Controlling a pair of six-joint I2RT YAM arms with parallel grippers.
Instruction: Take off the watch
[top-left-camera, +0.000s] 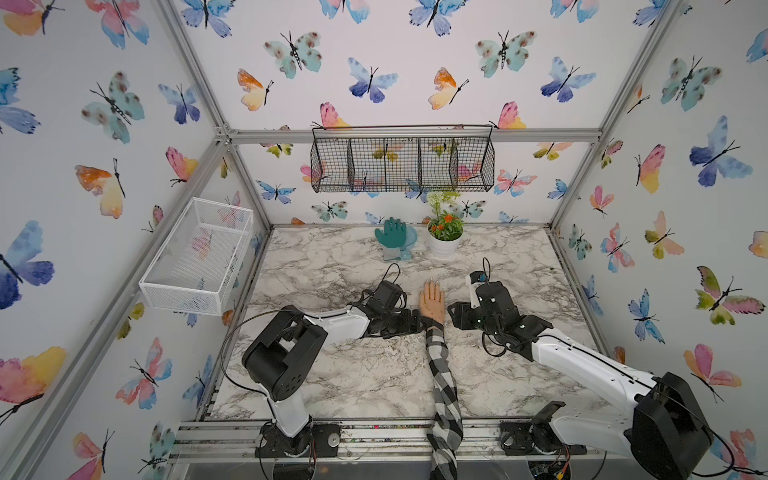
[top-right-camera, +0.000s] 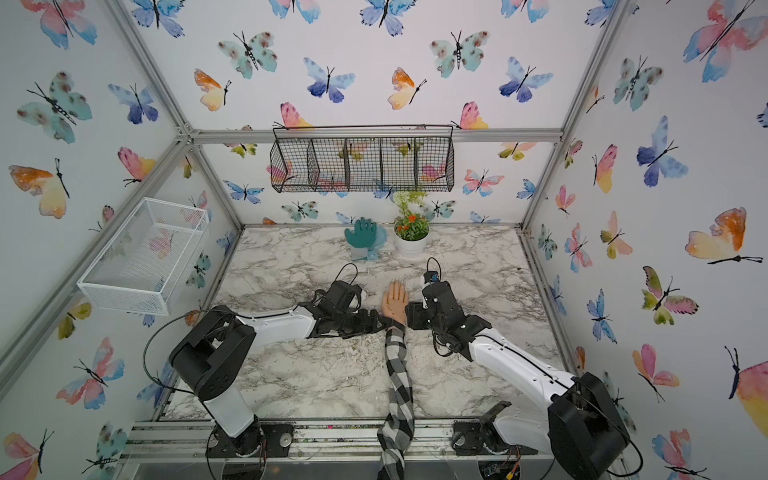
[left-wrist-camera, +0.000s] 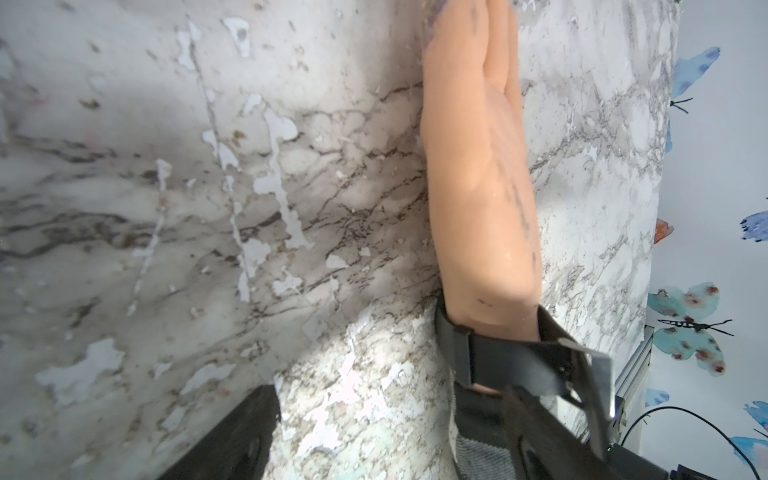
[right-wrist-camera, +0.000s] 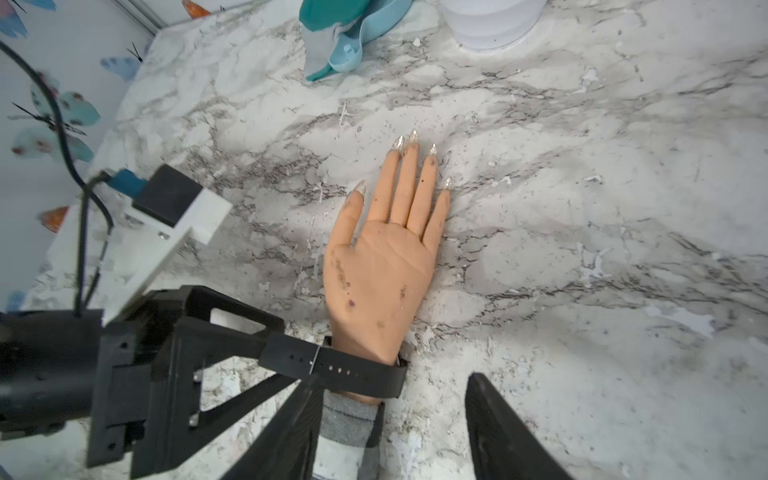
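Observation:
The model hand lies palm up on the marble table, its black watch strap (right-wrist-camera: 360, 374) around the wrist above a checked sleeve. In the left wrist view the strap (left-wrist-camera: 512, 361) runs across the wrist, with a grey flat piece (left-wrist-camera: 601, 380) at its far side. From the left, my left gripper (top-left-camera: 417, 321) reaches the wrist; its fingers are parted, with fingertips close to the strap, and contact is unclear. To the right of the wrist, my right gripper (top-left-camera: 454, 315) stands with its fingers (right-wrist-camera: 500, 436) apart and nothing seen between them. The watch's face cannot be made out.
Behind the hand (top-left-camera: 432, 300) stand a white pot (top-left-camera: 445, 244) with a plant and a teal hand-shaped item (top-left-camera: 392, 233). A wire basket (top-left-camera: 402, 162) hangs on the back wall, a white one (top-left-camera: 182, 300) at left. The table's right side is clear.

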